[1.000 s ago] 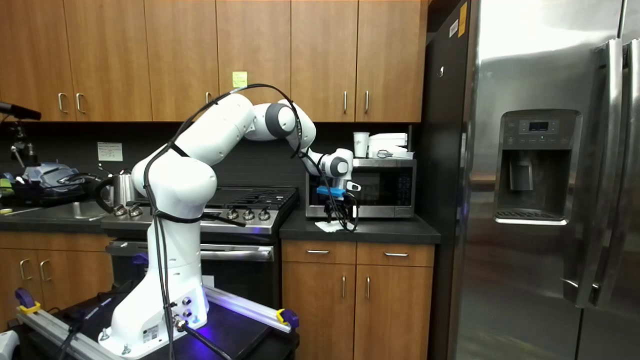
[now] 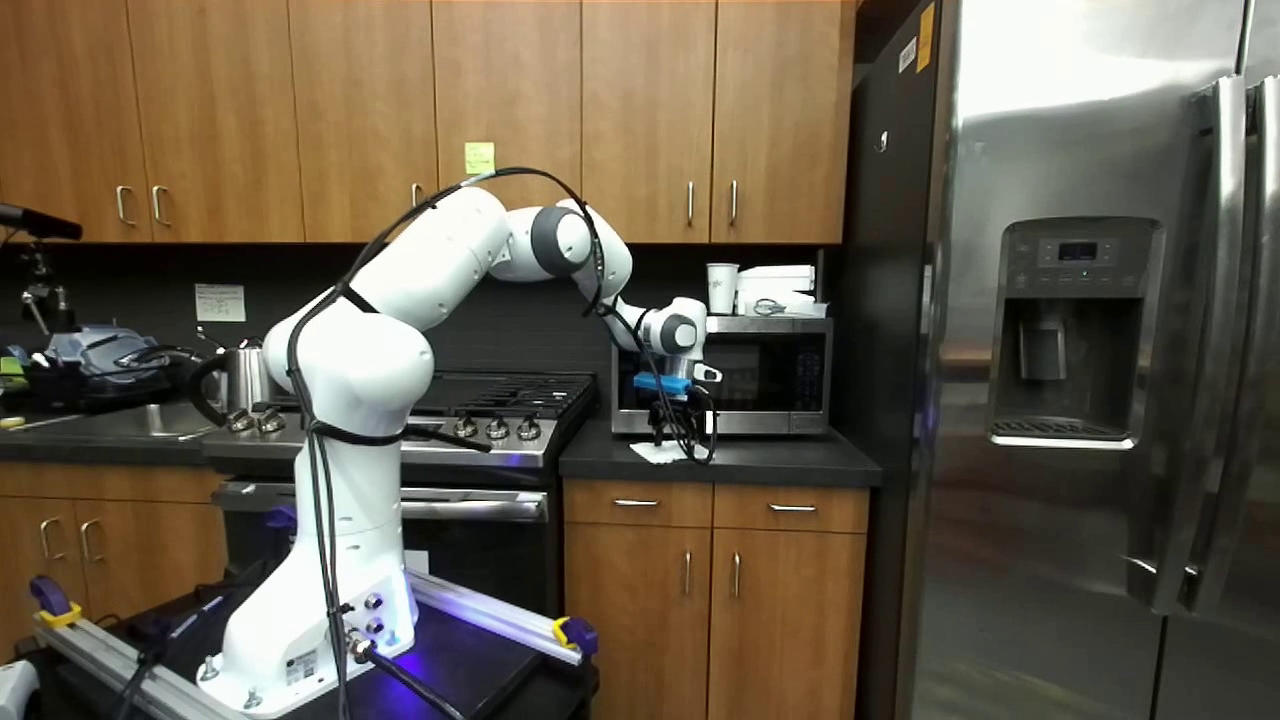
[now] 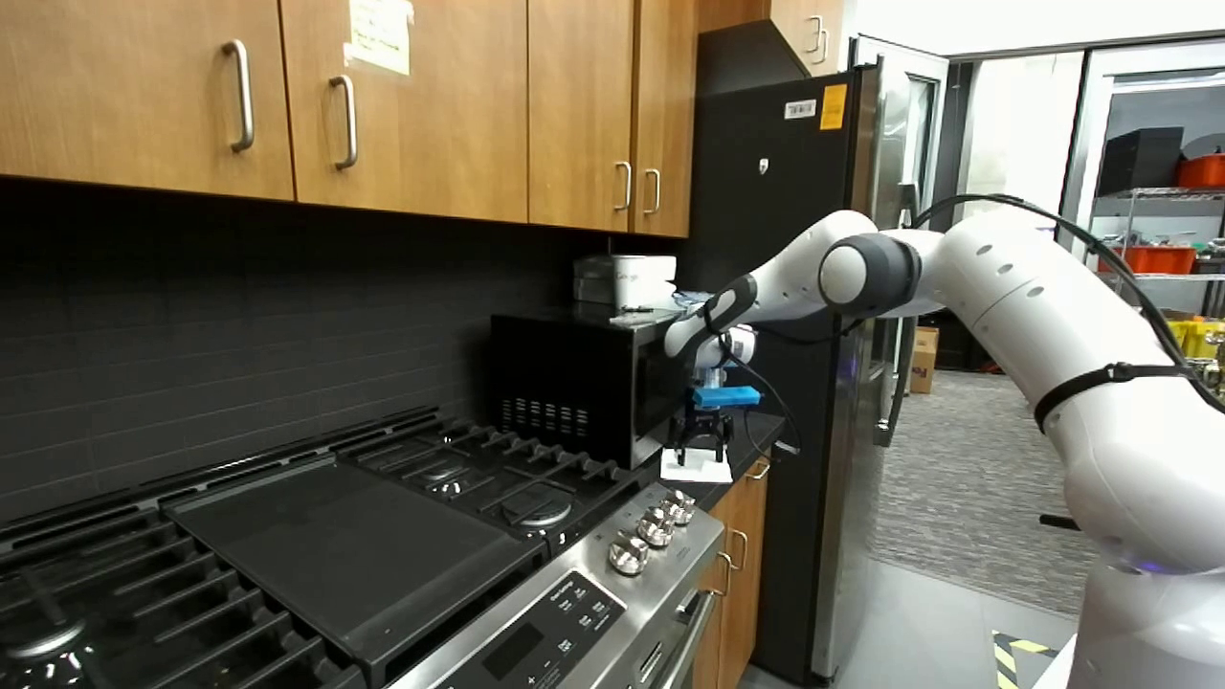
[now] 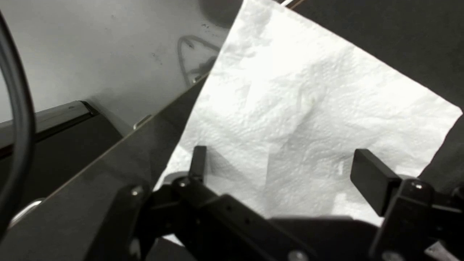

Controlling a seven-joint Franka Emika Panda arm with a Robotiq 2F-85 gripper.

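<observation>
A white paper napkin [image 4: 313, 100] lies on the dark counter; exterior view 2 shows the napkin [image 3: 698, 466] too, just in front of the microwave. Above it my gripper points downward, its fingers spread wide on either side with only paper visible below the gap. Whether the fingertips touch the napkin I cannot tell. From across the room the gripper [image 3: 702, 442] appears just over the paper, and in exterior view 1 cables partly cover it.
The microwave [image 2: 777, 372] stands close behind the gripper, with a paper cup [image 2: 721, 288] and white containers on top. To the left is the stove [image 3: 379, 540], to the right the fridge [image 2: 1080, 504]. The counter edge [image 4: 104, 152] runs near the napkin.
</observation>
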